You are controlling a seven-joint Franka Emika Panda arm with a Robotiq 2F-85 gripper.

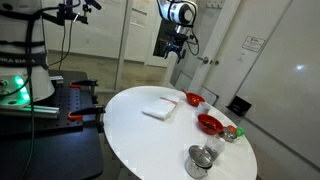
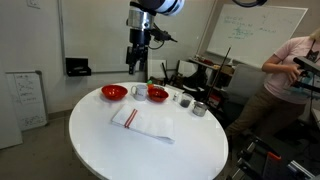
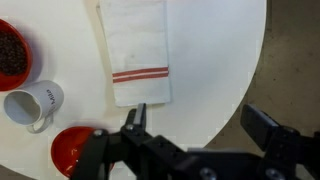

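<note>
A white cloth with red stripes lies flat on the white round table. It shows too as a pale towel in exterior view 1 and as a striped cloth in exterior view 2. My gripper stands open at the bottom of the wrist view, its fingers wide apart and nothing between them. One finger appears over the tabletop, just below the cloth's striped end; the other appears over the floor past the table's edge.
Beside the cloth are a white mug, a red bowl and another red bowl with dark contents. A metal pot and a clear glass stand near the table's edge. Between cloth and pot the tabletop is bare.
</note>
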